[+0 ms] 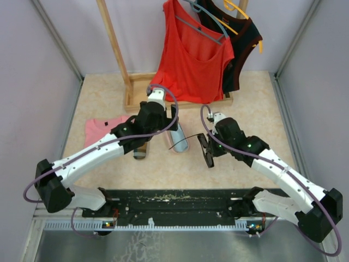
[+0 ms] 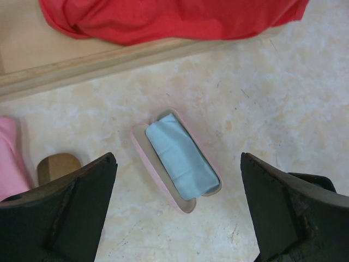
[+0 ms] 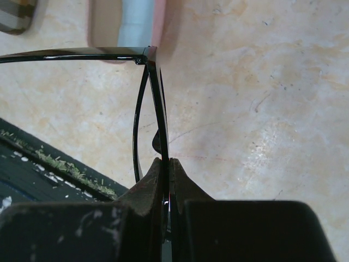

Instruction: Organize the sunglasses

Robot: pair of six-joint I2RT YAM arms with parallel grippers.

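Observation:
The dark sunglasses (image 1: 205, 152) hang over the table right of centre. In the right wrist view my right gripper is shut on a thin edge of the sunglasses (image 3: 158, 109). One temple (image 3: 71, 57) sticks out to the left, while another thin part hangs down by the fingers. A pink open case (image 2: 159, 176), lined in beige, lies on the table with a pale blue cloth (image 2: 181, 155) inside. Above it, my left gripper stands wide open and empty, its fingers apart on either side of the case.
A brown striped item (image 1: 140, 152) lies left of the case, near a folded pink garment (image 1: 98, 130). Behind stands a wooden rack (image 1: 130, 98) with a hanging red top (image 1: 191, 65) and a black one (image 1: 232, 68). Right of the case the table is clear.

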